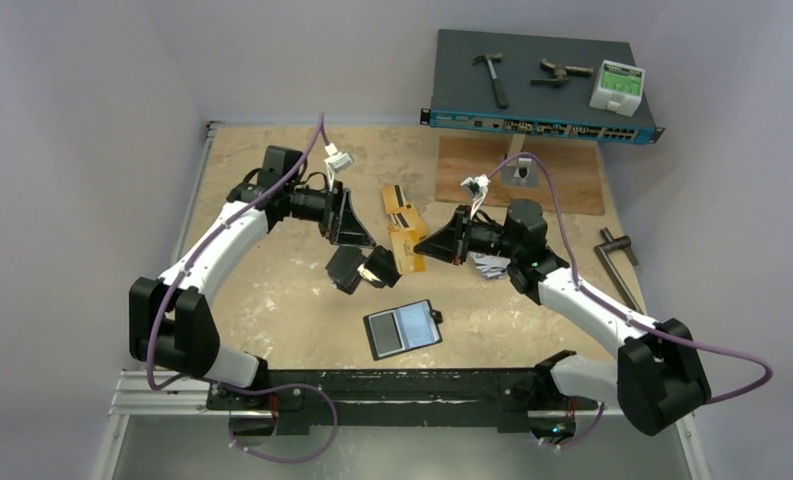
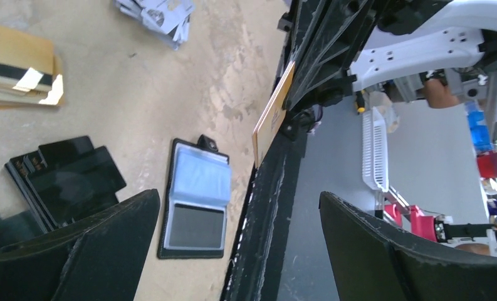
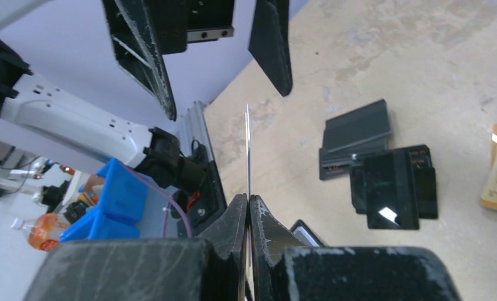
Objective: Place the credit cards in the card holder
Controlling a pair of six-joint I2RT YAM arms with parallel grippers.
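A gold card is held up by its end in my right gripper [image 1: 422, 248]; in the right wrist view the card shows edge-on as a thin upright line between the closed fingertips. My left gripper stands open, its fingers spread with nothing between them. In the right wrist view those fingers [image 3: 272, 53] appear beyond the held card, apart from it. Flat near the table's front lies what looks like the card holder [image 1: 402, 328], black-edged with a pale and a dark panel. More gold cards [image 1: 397, 200] lie behind the raised one.
Two groups of black cards [image 3: 393, 188] lie below the left gripper, behind the holder. A pile of silvery cards [image 1: 490, 265] sits partly under the right arm. At the back right stands a raised shelf [image 1: 532, 90] with hammers and a box. The table's left front is clear.
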